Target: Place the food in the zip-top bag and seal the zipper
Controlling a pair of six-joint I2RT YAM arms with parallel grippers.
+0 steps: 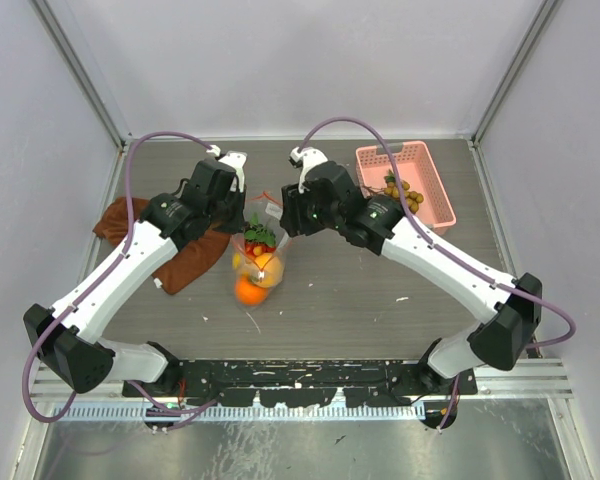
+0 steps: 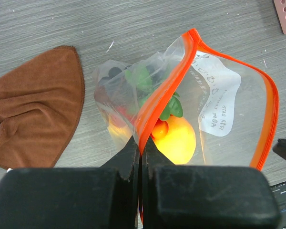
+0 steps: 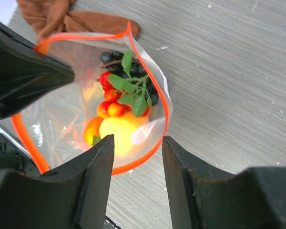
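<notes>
The clear zip top bag (image 1: pixel 260 270) with orange zipper stands open, holding black grapes, red and orange tomatoes (image 3: pixel 116 109), leaves, a yellow fruit (image 2: pixel 176 140) and an orange. My left gripper is shut on the bag's zipper edge, at its left side in the top view. My right gripper stands open at the bag's right, its fingertips near the zipper rim, the bag's orange rim seen between them.
A brown cloth (image 1: pixel 185 265) lies at left. A pink basket (image 1: pixel 432 195) with yellowish round fruit on stems sits at back right. The front right of the table is clear.
</notes>
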